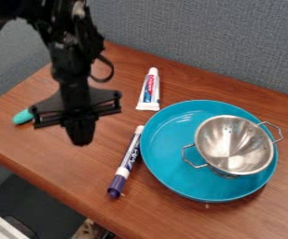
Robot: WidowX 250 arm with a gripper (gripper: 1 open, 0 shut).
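Observation:
My black gripper (79,125) hangs over the left half of the wooden table, blurred, with its fingertips pointing down; whether they are open or shut is unclear. Behind it at the left lies a turquoise-handled utensil (23,117), partly hidden by the gripper. A marker (122,169) with a purple cap lies to the right of the gripper. A toothpaste tube (149,90) lies farther back. A steel colander (235,143) with two handles stands on a blue plate (176,180) at the right.
A grey padded wall (209,47) borders the table's back. The table's front-left edge drops to a dark floor. Bare wood (59,159) lies in the front left and middle.

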